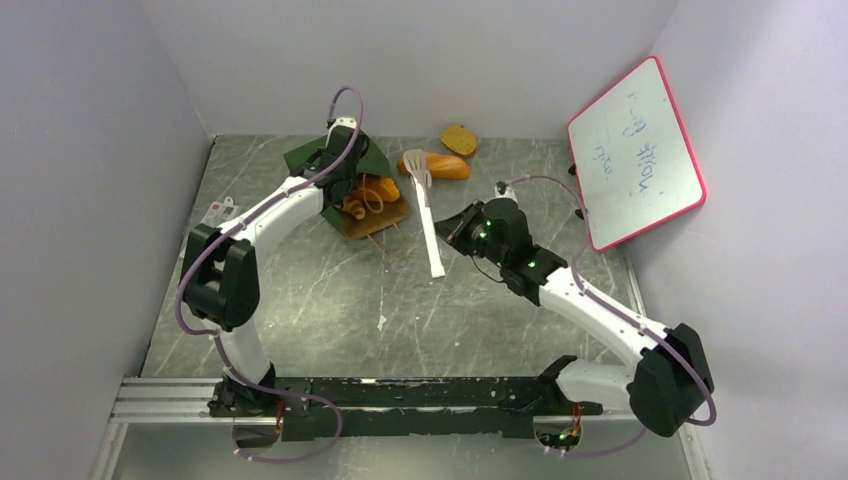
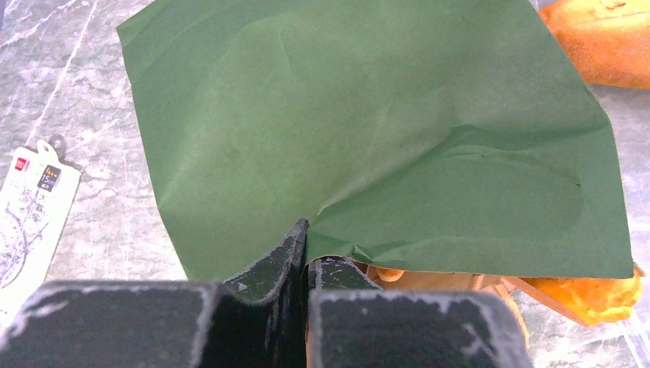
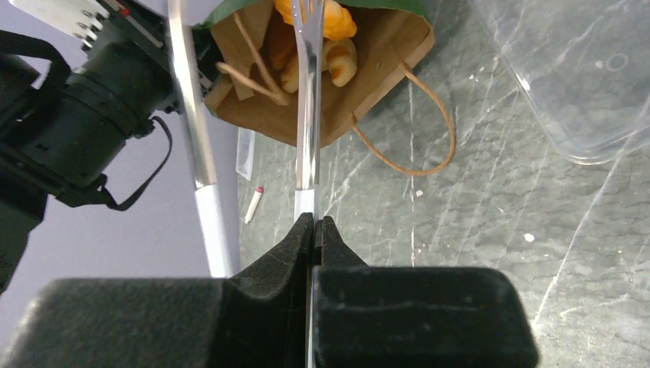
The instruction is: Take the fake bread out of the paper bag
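Observation:
The paper bag [image 1: 368, 222], green outside and brown inside, lies on its side with its mouth towards the front. My left gripper is shut on a fold of its green paper [image 2: 360, 138]. Orange fake bread [image 1: 382, 189] and a smaller twisted piece [image 1: 352, 207] lie inside, behind a handle loop. My right gripper is shut on the white handle of metal tongs [image 3: 309, 100]. In the top view the tongs' slotted head is right of the bag's mouth, over the left end of a long loaf [image 1: 448, 166]; no bread shows between its arms.
A round yellow-brown bread [image 1: 459, 139] lies behind the loaf. A clear container [image 3: 590, 84] is on the right, a white tag [image 1: 219, 213] at the left, a whiteboard [image 1: 640, 150] against the right wall. The front middle of the table is free.

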